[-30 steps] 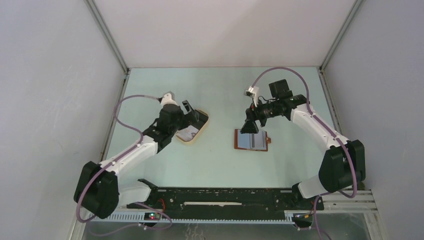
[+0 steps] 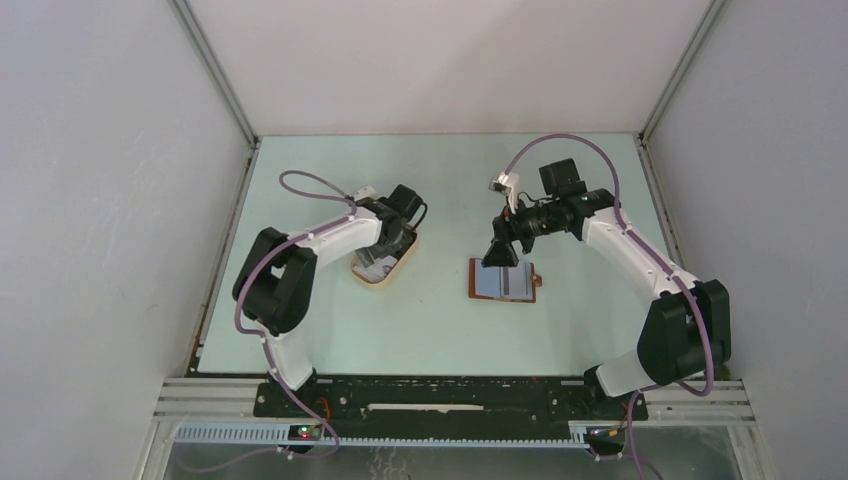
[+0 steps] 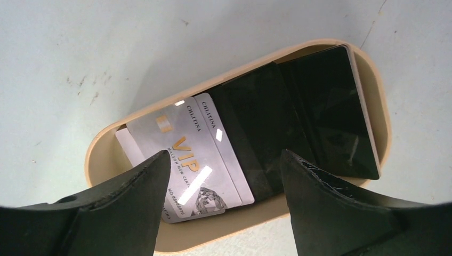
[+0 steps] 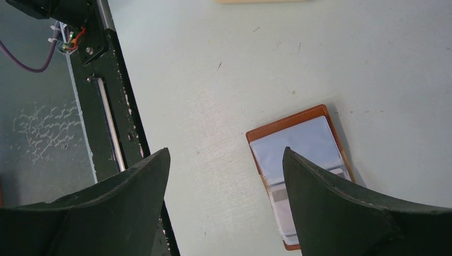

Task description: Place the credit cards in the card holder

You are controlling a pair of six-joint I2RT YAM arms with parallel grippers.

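Several credit cards lie in a tan oval tray (image 3: 101,154). White VIP cards (image 3: 186,160) overlap at one end, and black cards (image 3: 256,112) lean toward the other. Above the tray hangs my left gripper, its fingers spread, with nothing between them and the cards below. The card holder (image 2: 503,280) lies open on the table, brown-edged with pale inside panels; part of it is hidden behind a finger in the right wrist view. My right gripper is open and empty, up over the table beside the holder's (image 4: 301,144) near side.
Bare white table (image 2: 440,330) separates the tray from the holder. A dark rail (image 2: 430,400) runs along the table's front edge. Light walls stand at both sides and the back.
The left arm has swung forward and to the right, bringing its gripper from the tray's left side to over it. The right arm, tray and holder have stayed still.
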